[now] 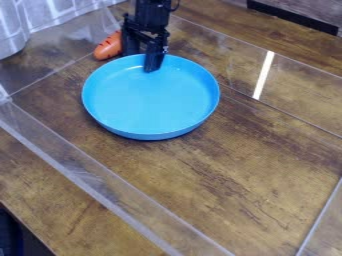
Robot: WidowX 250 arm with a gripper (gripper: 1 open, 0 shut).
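Observation:
A large blue plate (150, 100) lies on the wooden table. My dark gripper (144, 52) reaches down from the top of the view to the plate's back rim; whether it is open or shut, or grips the rim, I cannot tell. An orange carrot-like object (108, 46) lies just left of the gripper, behind the plate, partly hidden by it.
A clear plastic border (94, 190) runs along the left and front-left of the table. The middle and right of the wood are bare. A pale crumpled cloth or sheet (24, 25) is at the upper left, and a dark edge at the upper right.

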